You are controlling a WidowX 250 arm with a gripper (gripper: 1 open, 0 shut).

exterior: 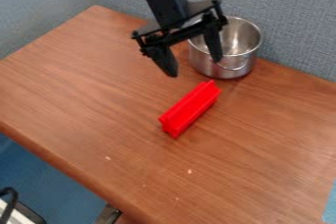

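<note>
A red bar-shaped object (190, 108) lies diagonally on the wooden table, a little below the middle of the view. My black gripper (192, 55) hangs open above and behind it, in front of the steel pot (239, 59), which it partly hides. I see nothing held between the fingers.
The wooden table (92, 90) is clear on the left and in the lower right. Grey padded walls border the back and left. Blue floor and some equipment show past the table's lower left edge.
</note>
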